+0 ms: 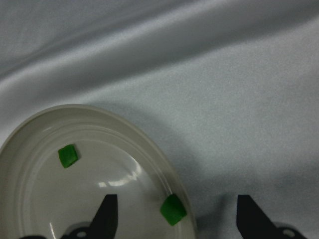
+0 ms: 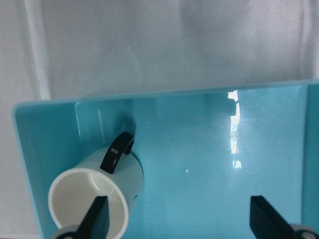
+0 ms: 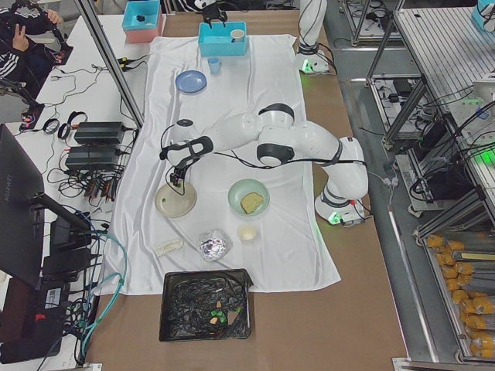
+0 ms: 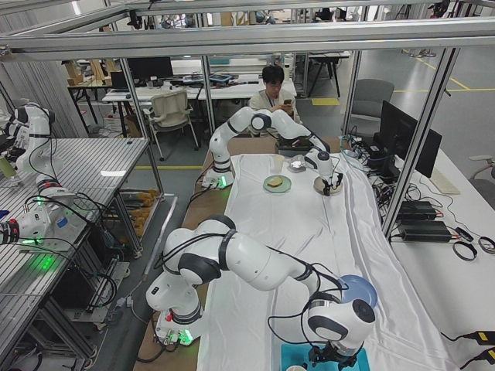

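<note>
My left gripper (image 3: 176,179) is open over the near rim of a beige plate (image 3: 175,202); in the left wrist view two green pieces (image 1: 68,156) lie on that plate, one at the rim between the open fingers. My right gripper (image 4: 332,359) stands open above a light blue bin (image 2: 199,159), where a white mug (image 2: 124,184) with a black handle stands upright in a corner, partly behind a finger.
A blue plate (image 3: 190,81), blue cup (image 3: 215,66), green plate (image 3: 236,198) with a sponge-like piece, foil bundle (image 3: 213,244), cream cup (image 3: 247,233) and black tray (image 3: 205,334) are around. A cloth's middle is crossed by my left arm.
</note>
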